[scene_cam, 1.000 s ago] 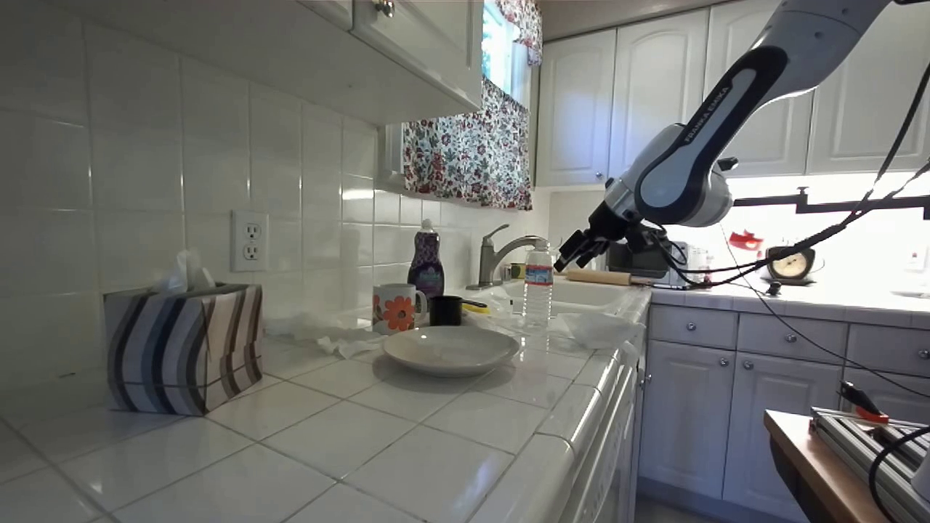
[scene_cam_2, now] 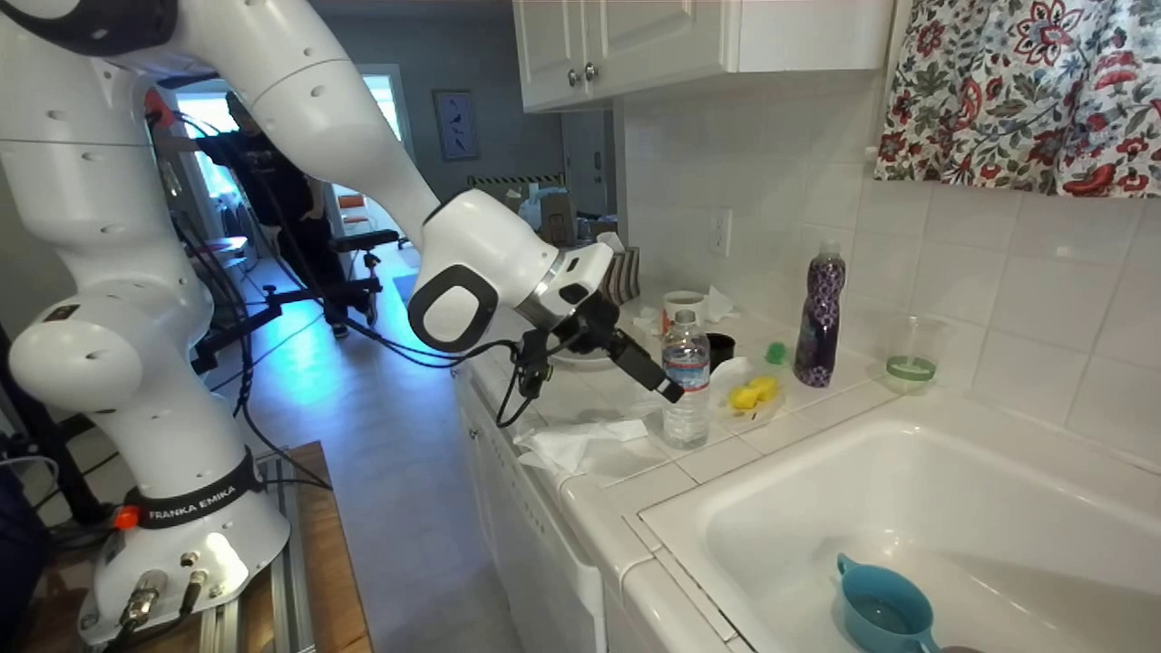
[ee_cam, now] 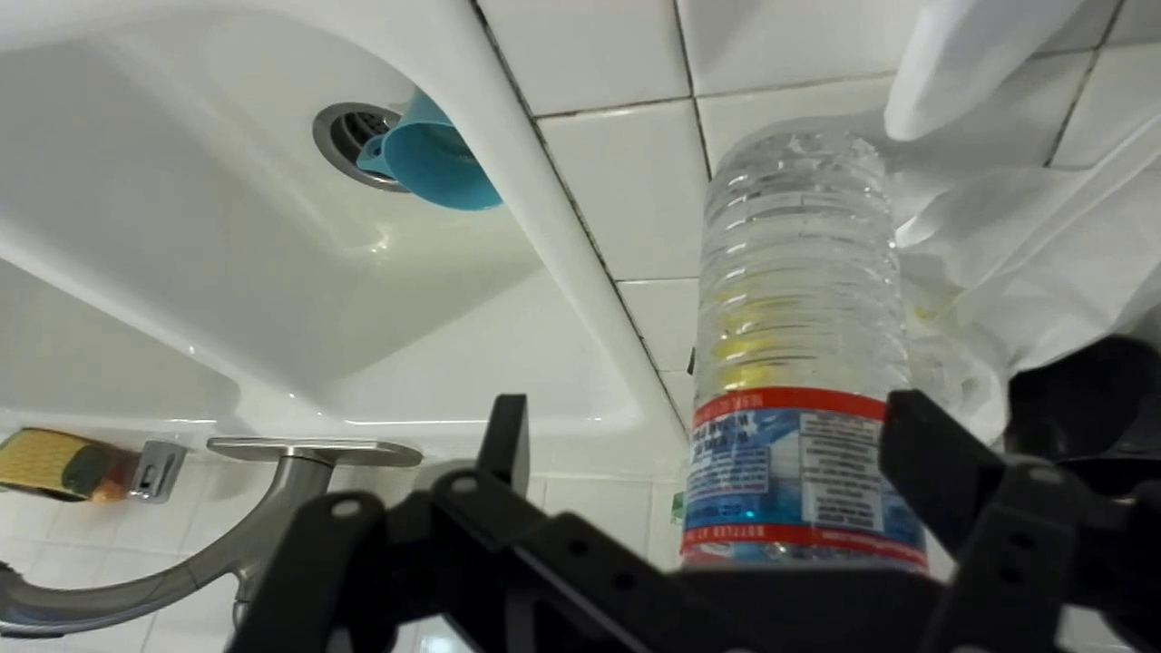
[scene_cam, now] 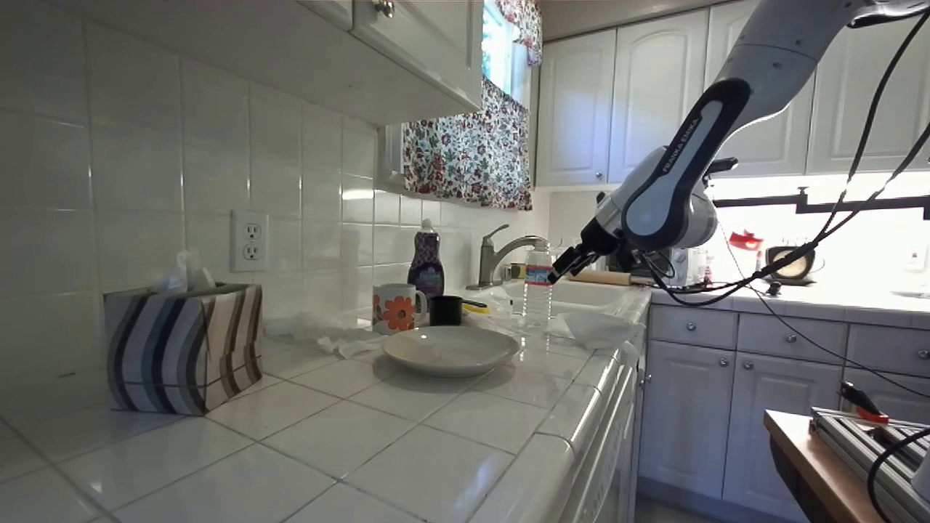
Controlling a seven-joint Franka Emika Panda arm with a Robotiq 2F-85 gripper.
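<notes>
A clear water bottle [scene_cam_2: 687,403] with a blue and red label stands upright on the white tiled counter. In the wrist view the bottle [ee_cam: 805,326] rises between the two fingers of my gripper, nearer the right one. A wide gap separates the left finger [ee_cam: 509,435] from the bottle; whether the right finger touches it I cannot tell. The fingers are open. From the side, my gripper [scene_cam: 559,266] slants down to the bottle at label height.
A sink with a teal cup [scene_cam_2: 883,604] lies beside the bottle. Crumpled tissue [scene_cam_2: 577,441], a black cup [scene_cam: 446,310], a flowered mug [scene_cam: 394,309], a plate [scene_cam: 450,353] and a purple soap bottle [scene_cam_2: 821,316] stand around it. The near counter has a striped tissue box on it.
My arm has come lower and moved left in exterior view 1, bringing the gripper closer to the bottle. The bottle and the other counter items stay in place.
</notes>
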